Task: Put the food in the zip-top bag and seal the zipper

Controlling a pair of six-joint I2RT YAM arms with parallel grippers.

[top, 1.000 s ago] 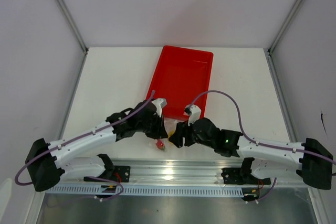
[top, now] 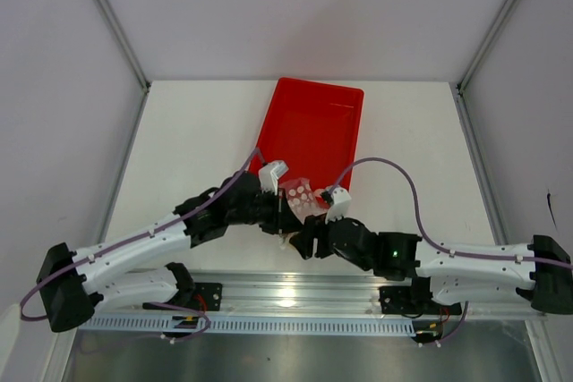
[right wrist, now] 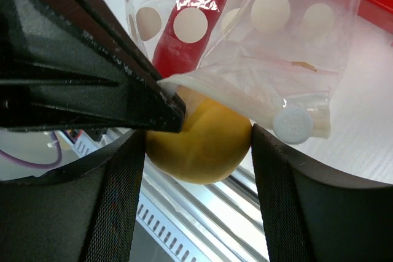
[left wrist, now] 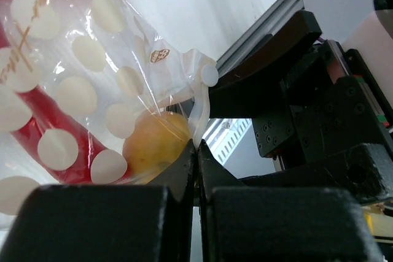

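The clear zip top bag [top: 300,196], printed with white dots, hangs between my two arms at the table's front. My left gripper is shut on the bag's edge beside its mouth. A round yellow-orange fruit [right wrist: 202,142] sits at the mouth, its upper part behind the bag's rim, its lower part outside. In the left wrist view, the fruit [left wrist: 156,142] shows through the plastic. My right gripper has a finger close on each side of the fruit; whether they press on it cannot be told. A white zipper slider [right wrist: 293,124] sits at the rim's end.
The red bin [top: 309,127] behind the grippers looks empty. The white table [top: 201,127] is clear on both sides of it. Both grippers are very close together near the table's front metal rail [top: 286,285].
The right gripper has shifted slightly right, its arm moving too. The bag, lower and mostly hidden before, now spreads out behind the grippers. The left arm moved slightly left and toward the front, its gripper's tips going right.
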